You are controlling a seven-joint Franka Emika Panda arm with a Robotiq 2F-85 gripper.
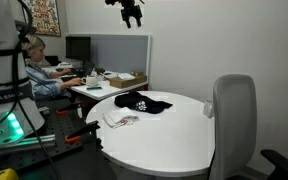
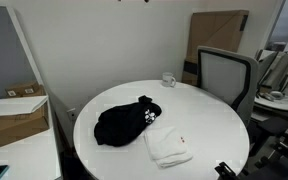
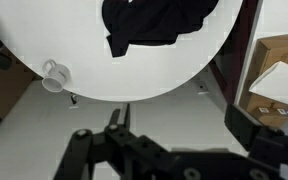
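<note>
High above the round white table (image 1: 169,140), at the top of exterior view 1, hangs my gripper (image 1: 132,22). Its fingers stand wide apart along the bottom of the wrist view, open and with nothing between them (image 3: 181,118). A crumpled black cloth (image 2: 124,122) lies on the table, well below the gripper. Beside it is a folded white cloth (image 2: 168,145) with small red marks. A white mug (image 2: 168,79) stands near the table's rim. The black cloth (image 3: 159,18) appears at the top of the wrist view, the mug (image 3: 55,77) at the left.
A grey mesh chair (image 1: 235,125) stands close against the table. Cardboard boxes (image 2: 20,115) sit on a white side desk. A person (image 1: 39,65) sits at a desk with a monitor (image 1: 78,50). Much of the tabletop is bare.
</note>
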